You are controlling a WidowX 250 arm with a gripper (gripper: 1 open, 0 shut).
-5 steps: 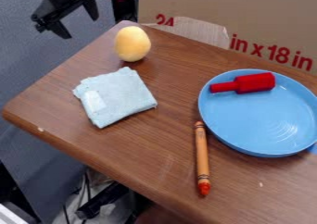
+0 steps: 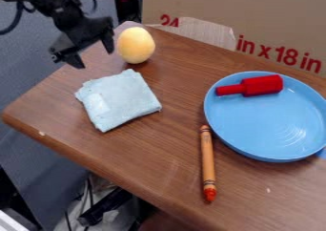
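Observation:
The black gripper (image 2: 90, 46) hangs at the upper left, above the table's far-left edge, left of a yellow egg-shaped object (image 2: 135, 45). Its fingers point down and look apart, with nothing visible between them. Below it lies a folded light-blue cloth (image 2: 118, 101). To the right, a blue plate (image 2: 268, 130) holds a red cylindrical object with a narrower handle (image 2: 254, 85). An orange crayon-like stick (image 2: 208, 163) with a red tip lies beside the plate.
The wooden table (image 2: 140, 158) has free room at its front left and middle. A cardboard box (image 2: 242, 20) stands along the back.
The gripper has moved down and to the right, closer to the yellow object and the cloth. The objects on the table are unchanged.

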